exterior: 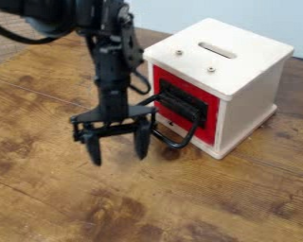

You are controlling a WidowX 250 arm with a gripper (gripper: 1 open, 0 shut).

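A white wooden box (249, 104) with a slot in its top stands at the right; its front has a red panel (206, 129) carrying a black mechanism with a looped black handle or bar that sticks out to the lower left. My black gripper (116, 144) hangs open to the left of that handle, fingers pointing down above the wooden table, with nothing between them. The arm partly hides the handle's left part.
The wooden table (65, 198) is clear in front and to the left. A pale surface lies behind the box at the back, and a tiled area shows at the far top left.
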